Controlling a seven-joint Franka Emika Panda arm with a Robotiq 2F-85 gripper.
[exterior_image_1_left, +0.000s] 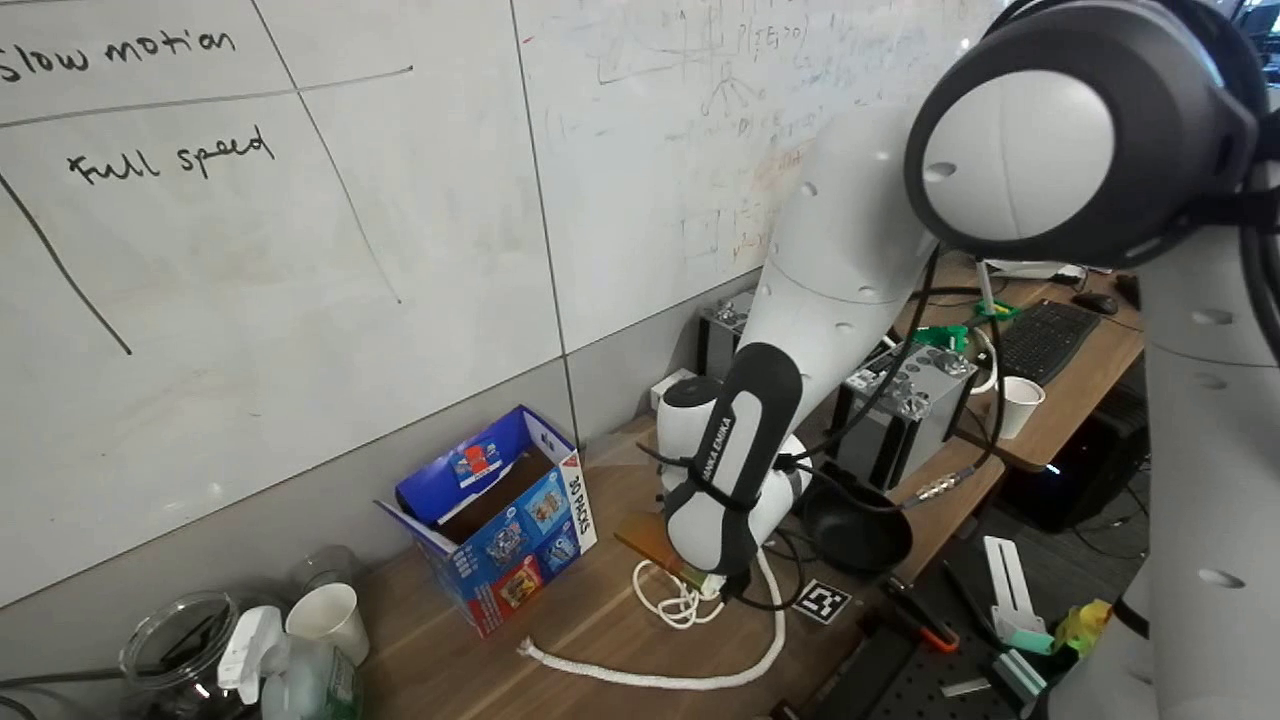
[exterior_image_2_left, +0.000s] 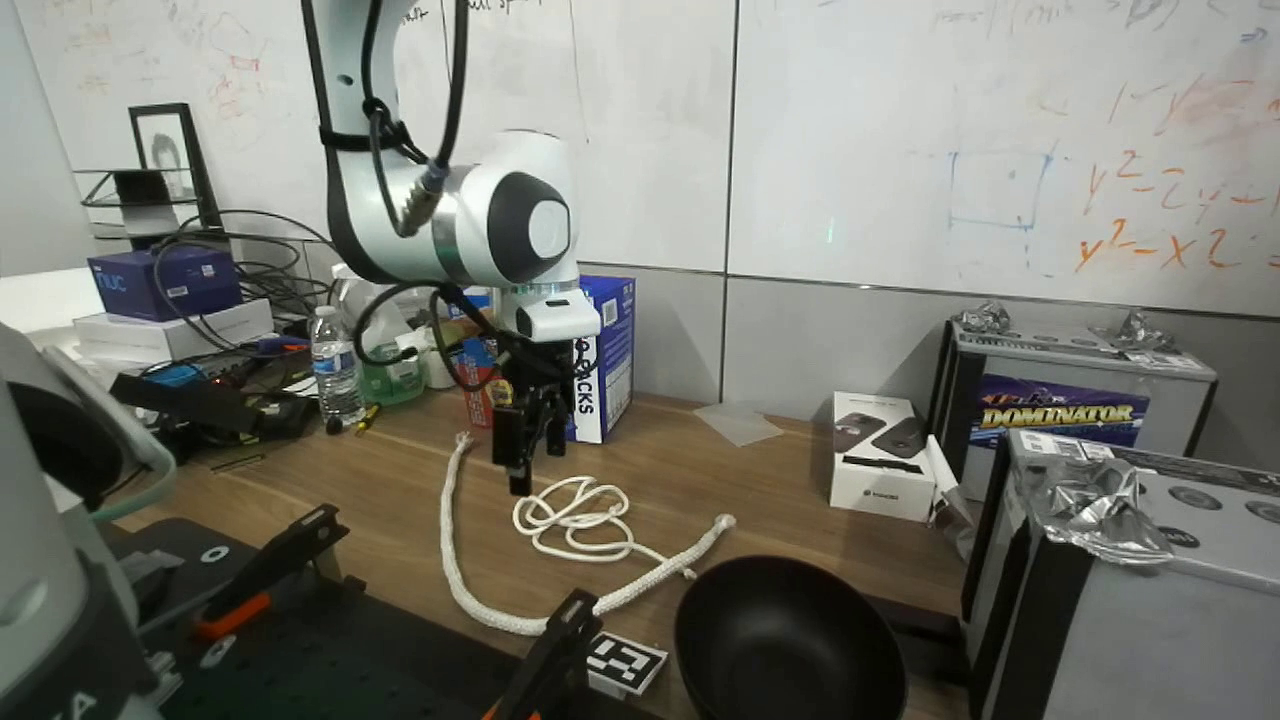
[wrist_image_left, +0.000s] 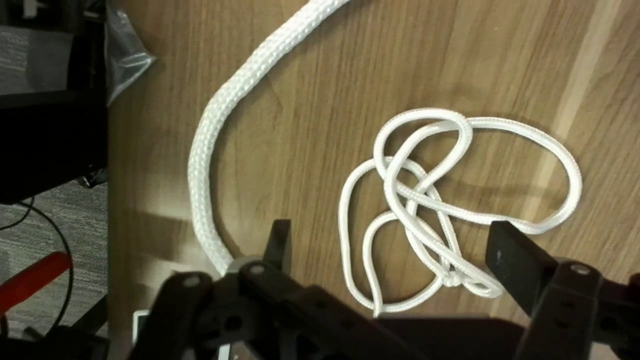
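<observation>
My gripper (exterior_image_2_left: 537, 456) points down above the table, its fingers apart and nothing between them. In the wrist view, a thin white cord (wrist_image_left: 447, 210) lies in tangled loops on the wood, and much of it shows between the two fingers. A thicker braided white rope (wrist_image_left: 201, 162) curves past on the left of that view, its lower part hidden by the gripper. From the second exterior view, the thin cord (exterior_image_2_left: 564, 516) lies inside the bend of the thick rope (exterior_image_2_left: 453, 540). The arm partly covers the cord (exterior_image_1_left: 678, 614) in the first exterior view.
An open blue snack box (exterior_image_1_left: 516, 528) stands by the wall. Near the thick rope's end sits a black bowl (exterior_image_2_left: 786, 642), with a printed marker (exterior_image_2_left: 624, 660) beside it. Grey metal units (exterior_image_2_left: 1116, 576) occupy the right. Bare tabletop (exterior_image_2_left: 768, 492) lies right of the cord.
</observation>
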